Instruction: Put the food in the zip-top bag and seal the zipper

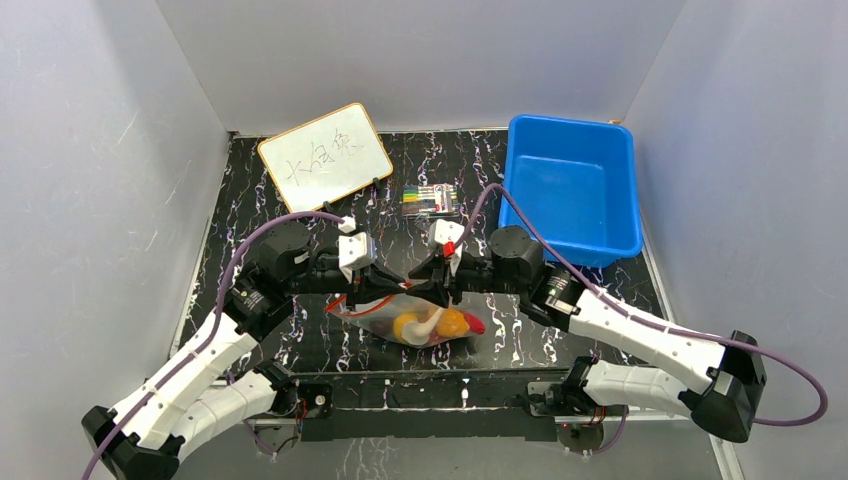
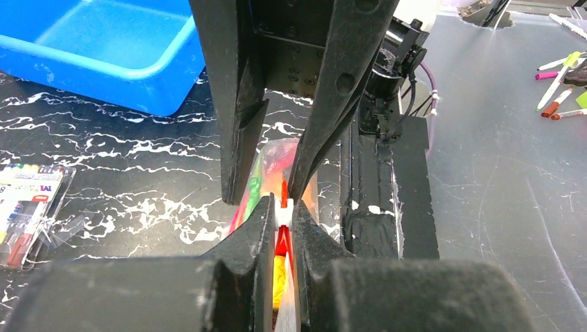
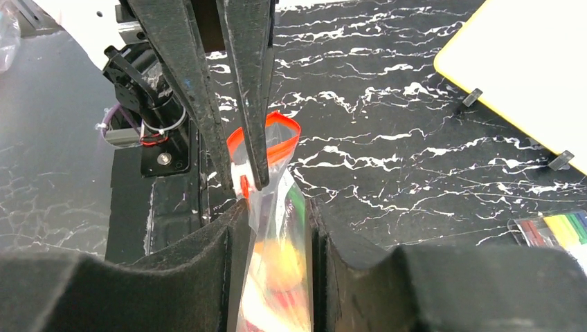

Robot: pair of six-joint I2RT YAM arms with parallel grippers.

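Note:
The clear zip bag with its orange-red zipper strip hangs below the meeting point of the two arms. Inside are food pieces: a yellow-orange one, a whitish one and a red one. My left gripper is shut on the zipper's small white slider, with orange strip showing on either side. Facing it very closely is my right gripper, open, its fingers standing apart with the bag visible in the gap. Whether those fingers touch the bag is unclear. Part of the zipper is spread open beyond the left gripper.
A blue bin stands empty at the back right. Behind the arms lie a pen pack and a whiteboard. Black marbled table is bare at the right front and left front.

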